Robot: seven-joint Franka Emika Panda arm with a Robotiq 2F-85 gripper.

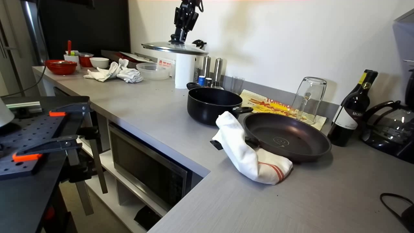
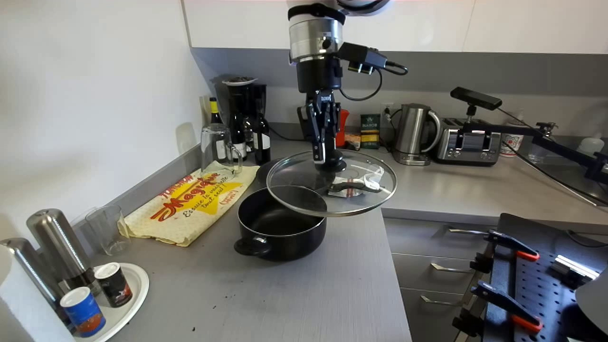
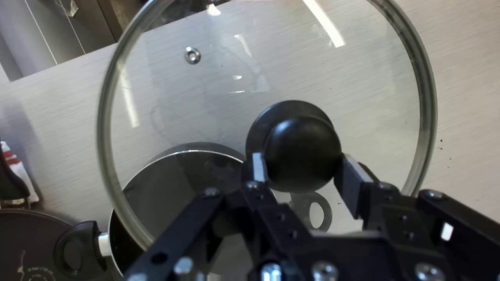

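Observation:
A clear glass lid (image 1: 175, 48) with a metal rim hangs in the air, my gripper (image 1: 178, 40) shut on its round black knob (image 3: 302, 150). In the wrist view one finger pad (image 3: 259, 167) presses on each side of the knob. Below the lid, a black pot (image 2: 282, 236) stands open on the counter (image 1: 155, 103). From the wrist view the lid (image 3: 375, 93) overlaps only part of the pot (image 3: 154, 187). A clear gap separates lid and pot in the first exterior view.
Touching distance from the pot, a dark frying pan (image 1: 287, 136) has a white towel (image 1: 248, 155) over its handle. A paper towel roll (image 1: 184, 72), metal shakers (image 1: 217, 70), a drinking glass (image 1: 237, 84) and an upturned glass mug (image 1: 309, 97) line the wall. Counter left of the pot holds metal shakers and a paper towel roll.

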